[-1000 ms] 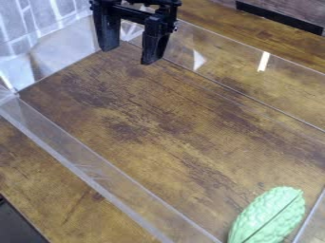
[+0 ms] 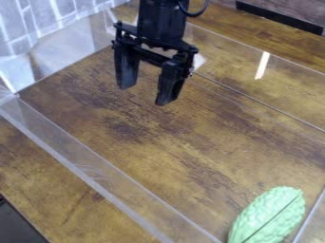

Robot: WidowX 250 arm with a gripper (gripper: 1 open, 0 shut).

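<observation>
My black gripper (image 2: 147,76) hangs over the back left part of a wooden surface, its two dark fingers spread apart with nothing visible between them. A light green, ridged oblong object (image 2: 267,214) lies at the front right, well apart from the gripper.
Clear plastic walls (image 2: 89,169) edge the wooden floor (image 2: 165,161) on the sides in view. A white translucent sheet or curtain (image 2: 38,28) is at the back left. The middle of the floor is bare.
The gripper has come down and toward the viewer from the top of the view, staying open. The green object has not moved.
</observation>
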